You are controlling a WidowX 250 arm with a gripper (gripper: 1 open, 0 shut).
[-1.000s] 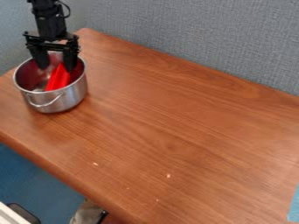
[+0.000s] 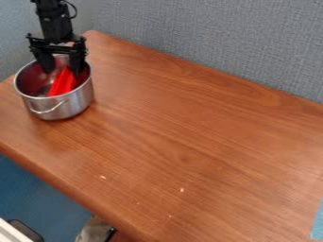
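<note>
A steel pot (image 2: pixel 57 106) with a wire handle stands near the left edge of the wooden table. Inside it lies a red object (image 2: pixel 63 82). My black gripper (image 2: pixel 60 66) reaches down from above into the pot's upper part, over or beside the red object. The fingertips are dark and partly inside the pot, so I cannot tell whether they are open or shut, or whether they touch the red object.
The wooden table (image 2: pixel 202 142) is bare to the right of and in front of the pot. A grey panel (image 2: pixel 214 43) runs along the back. Blue floor shows beyond the table's lower left edge.
</note>
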